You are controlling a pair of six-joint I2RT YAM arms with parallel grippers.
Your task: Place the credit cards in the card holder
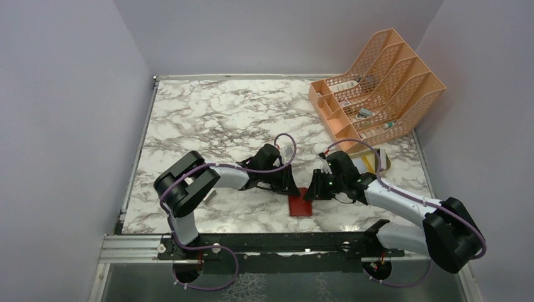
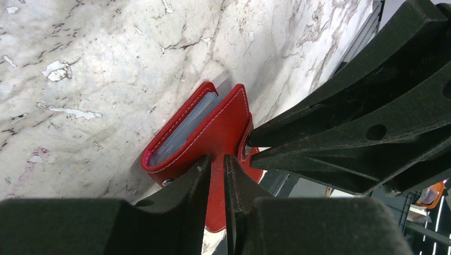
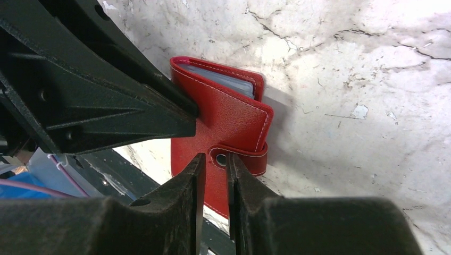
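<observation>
The red card holder (image 1: 301, 207) stands with its mouth slightly spread, and clear plastic sleeves (image 3: 220, 78) show inside. My left gripper is at its front cover, shut on the card holder, red leather showing in the thin gap. At the strap with its metal snap, my right gripper stands narrowly open, one fingertip on each side of the snap; the same gripper touches that spot in the left wrist view. Behind the left arm a light card-like piece (image 1: 288, 151) shows. Any card inside the sleeves cannot be made out.
An orange slotted rack (image 1: 378, 88) stands at the back right. A small bin (image 1: 378, 162) is partly hidden behind the right arm. A pale object (image 1: 210, 196) lies beneath the left arm. The back left of the marble table (image 1: 208, 113) is clear.
</observation>
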